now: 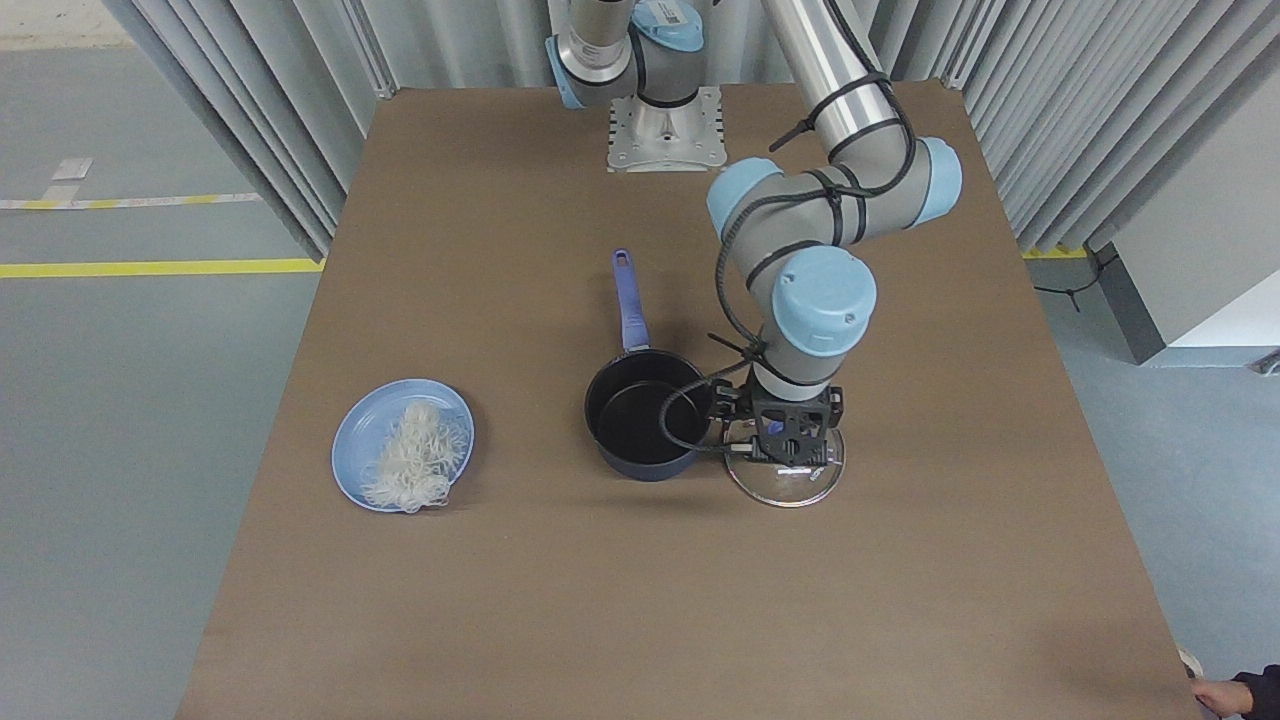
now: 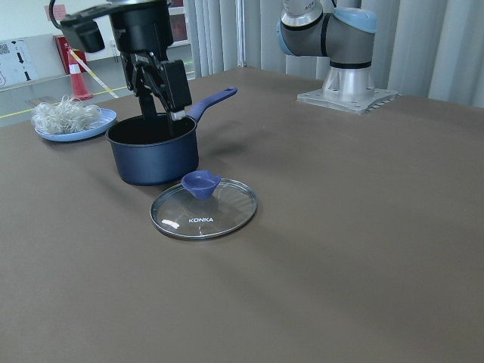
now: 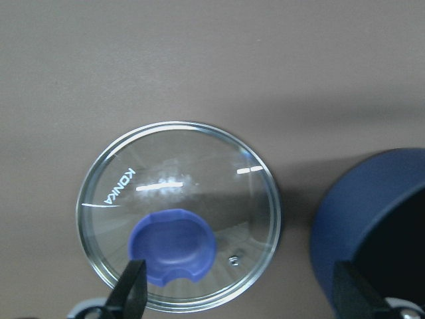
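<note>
A glass lid (image 1: 801, 480) with a blue knob (image 3: 172, 245) lies flat on the table beside a dark blue saucepan (image 1: 630, 444), whose blue handle (image 1: 630, 300) points to the back. My gripper is raised above the lid and pan edge; in the wrist view its two fingers stand wide apart, open, with nothing between them. In the left view the lid (image 2: 204, 218) is in the foreground, and the gripper is over the pan.
A blue plate (image 1: 357, 444) of white noodles sits left of the pan. My own arm (image 1: 663, 132) stands at the back. The front and right side of the tabletop (image 1: 672, 612) are clear. A hand (image 1: 1218, 696) shows beyond the right front corner.
</note>
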